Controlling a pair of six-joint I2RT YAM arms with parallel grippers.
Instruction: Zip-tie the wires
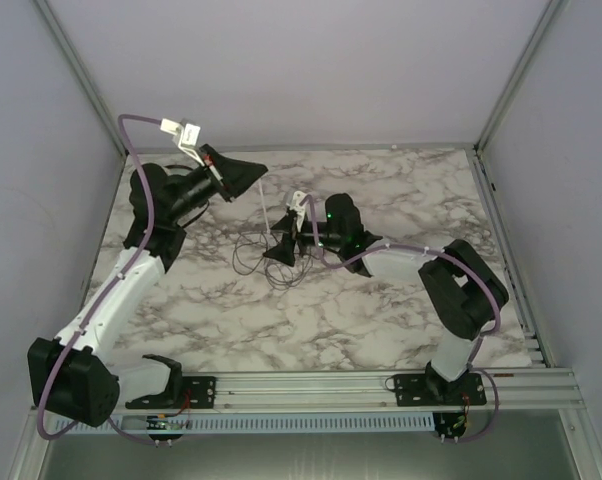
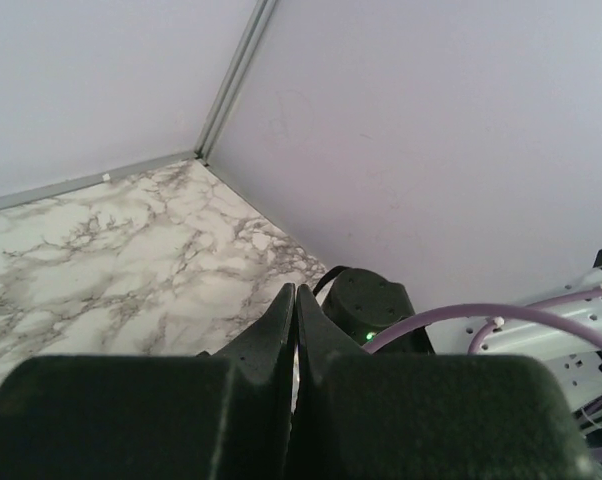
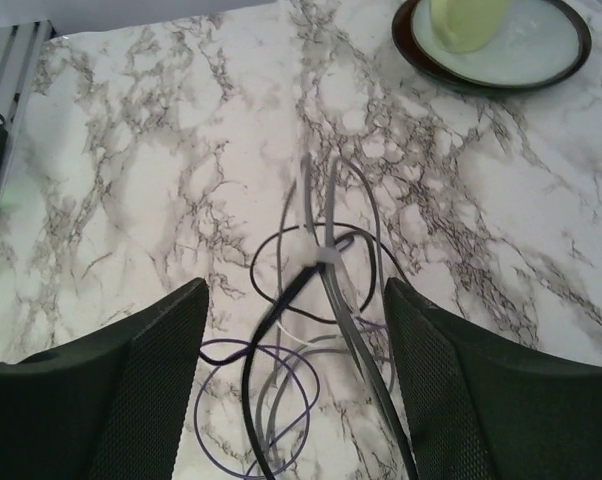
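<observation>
A thin white zip tie (image 1: 264, 207) runs down from my left gripper (image 1: 262, 170), which is shut on its upper end. In the left wrist view the left fingers (image 2: 256, 350) meet at their tips. The strip's lower end reaches the wires (image 1: 249, 255), thin dark loops mid-table. In the right wrist view a pale band (image 3: 327, 256) sits at the gathered black, grey and purple wires (image 3: 356, 335). My right gripper is part open, with a finger on each side of the wires; whether either touches them I cannot tell.
A dark-rimmed plate (image 3: 446, 68) bearing a pale green object (image 3: 468, 22) stands near the wires, partly behind the left arm in the top view. Bare marble tabletop (image 1: 231, 330) lies in front, and a wall (image 1: 301, 70) closes the back.
</observation>
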